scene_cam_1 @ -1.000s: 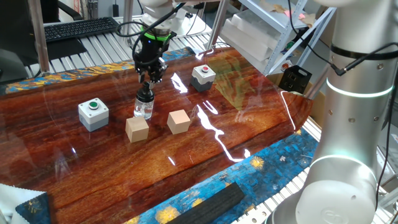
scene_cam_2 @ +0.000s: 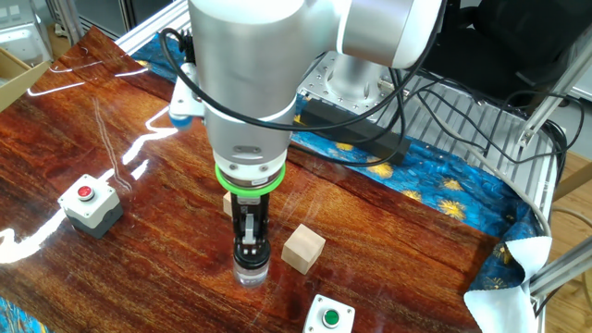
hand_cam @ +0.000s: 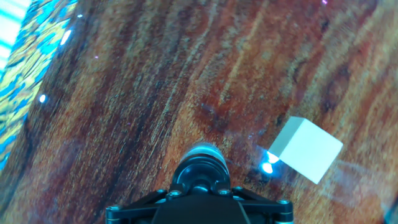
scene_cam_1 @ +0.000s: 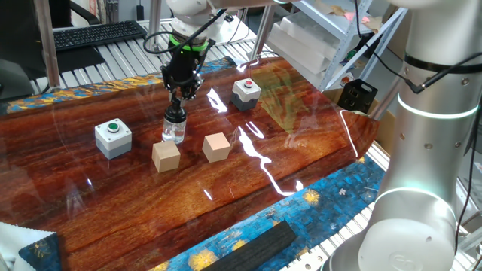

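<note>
A small clear bottle [scene_cam_1: 174,133] with a black top [scene_cam_1: 175,114] stands upright on the glossy wooden table. Directly over it, my gripper [scene_cam_1: 177,96] points down, its fingertips at the bottle's top. In exterior view 2 the gripper [scene_cam_2: 250,229] hangs in line above the bottle [scene_cam_2: 251,275], and the two overlap. At the bottom of the wrist view, the black top [hand_cam: 201,169] shows just ahead of the gripper. Whether the fingers are closed on the top is hidden by dark parts against dark parts.
Two wooden cubes, one [scene_cam_1: 166,156] close to the bottle and another [scene_cam_1: 216,147] to its right, sit nearby. A green-button box [scene_cam_1: 113,139] is on the left, a red-button box [scene_cam_1: 245,94] behind right. The table's front has a black bar lying on its blue starry border.
My gripper has turned slightly, staying at the bottle's top. The bottle, cubes and button boxes have kept their places.
</note>
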